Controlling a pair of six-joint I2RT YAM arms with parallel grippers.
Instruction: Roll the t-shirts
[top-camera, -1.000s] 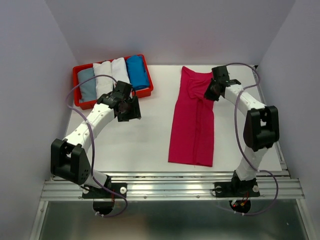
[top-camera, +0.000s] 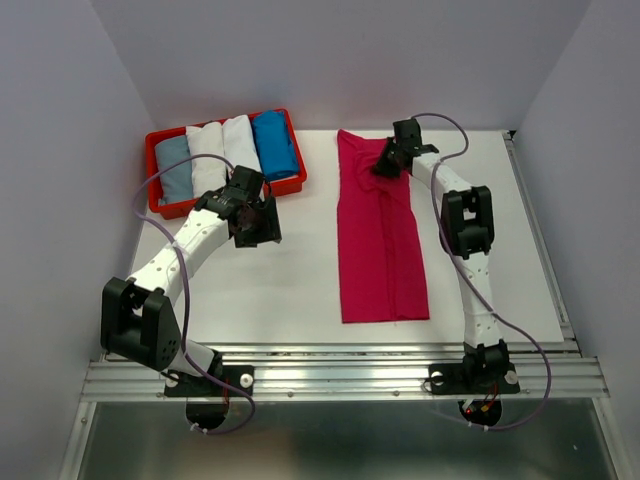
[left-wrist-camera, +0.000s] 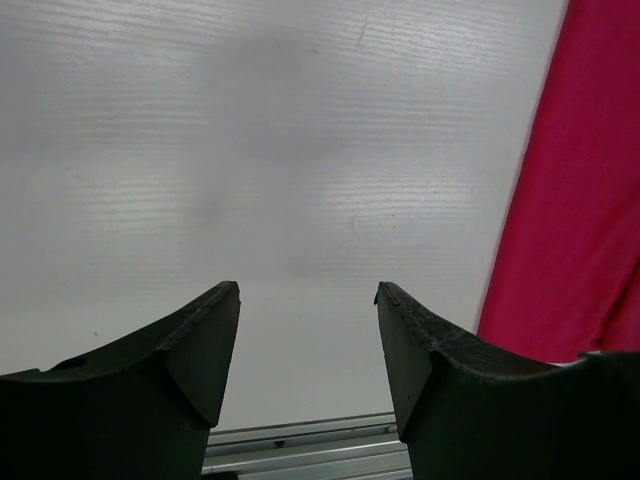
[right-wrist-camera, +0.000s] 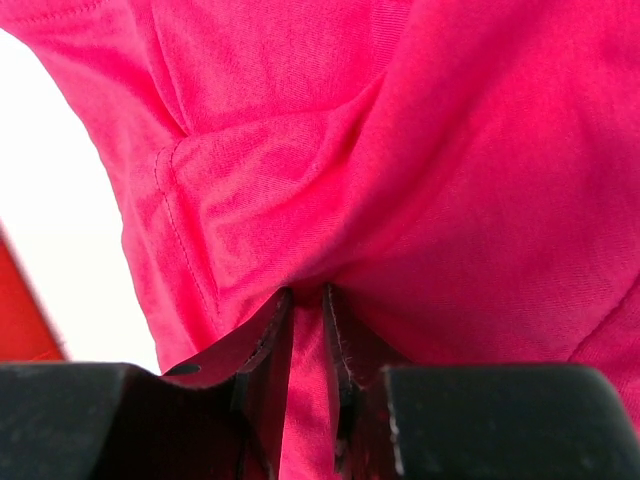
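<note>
A magenta t-shirt (top-camera: 365, 260) lies lengthwise on the table, folded into a long strip, its upper part creased and bunched. My right gripper (top-camera: 390, 160) is down on that upper part; in the right wrist view its fingertips (right-wrist-camera: 285, 300) press into a crease and stand close together, though whether fabric is between them is unclear. My left gripper (top-camera: 262, 230) stands open over bare table left of the shirt, with nothing between its fingers, and the shirt's edge shows at the right of the left wrist view.
A red bin (top-camera: 298, 181) at the back left holds several rolled shirts in grey, white and blue. The table (top-camera: 270, 300) is clear between the bin and the front edge and to the right of the shirt.
My right gripper has moved left and toward the back onto the shirt. The shirt's upper part has shifted left, leaving it straighter. My left arm is practically unmoved.
</note>
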